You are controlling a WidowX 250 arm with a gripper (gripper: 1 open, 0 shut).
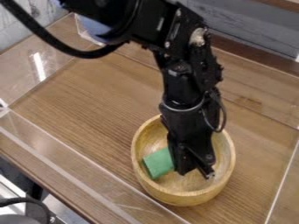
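A black gripper [193, 157] reaches down from the top into a round, light wooden bowl [156, 188] near the front centre. Inside the bowl, on its left, lies a green block [158, 163], just left of the gripper's lower end. The gripper's fingers are dark against the dark housing and appear shut; nothing shows between them.
A wooden worktop [87, 114] surrounds the bowl, open to the left and right. A grey wall [251, 35] runs along the back. A black cable lies at the bottom left, beyond the worktop's edge.
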